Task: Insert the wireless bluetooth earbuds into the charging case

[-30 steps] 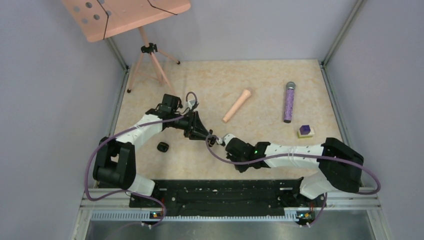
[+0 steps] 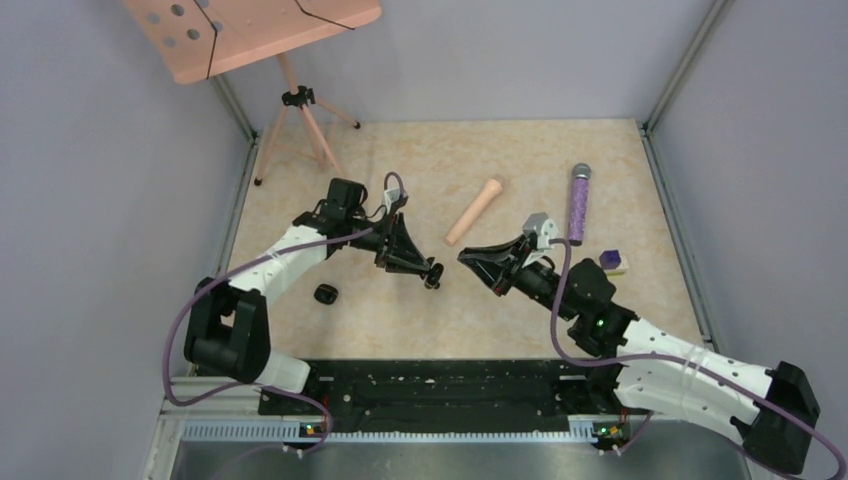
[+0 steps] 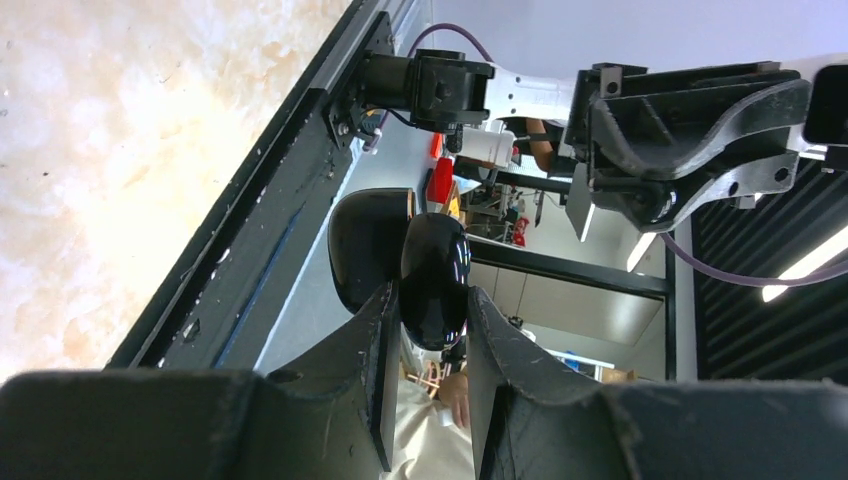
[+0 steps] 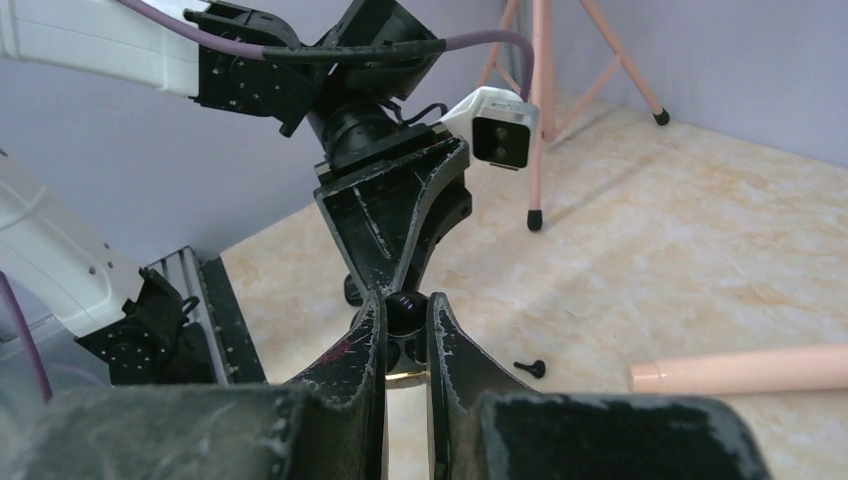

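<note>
My left gripper point(image 2: 424, 268) is shut on a glossy black charging case point(image 3: 435, 280), held up with two rounded parts visible in the left wrist view. My right gripper point(image 2: 465, 258) faces it from the right, a little apart. In the right wrist view its fingers stand slightly open, and the case shows behind the gap, so I see nothing clearly held there. A small black earbud point(image 4: 530, 368) lies on the table beyond the fingers. A black rounded object point(image 2: 325, 294) lies on the table at the left.
A pink cylinder point(image 2: 474, 212), a purple microphone point(image 2: 578, 208) and a small block with a purple top point(image 2: 613, 261) lie toward the back and right. A pink stand point(image 2: 310, 130) occupies the back left. The table point(image 2: 410, 160) is clear at the back middle.
My right arm has swung back and turned, its gripper now higher in the top view and pointing left. My left gripper has shifted slightly right and up with the case.
</note>
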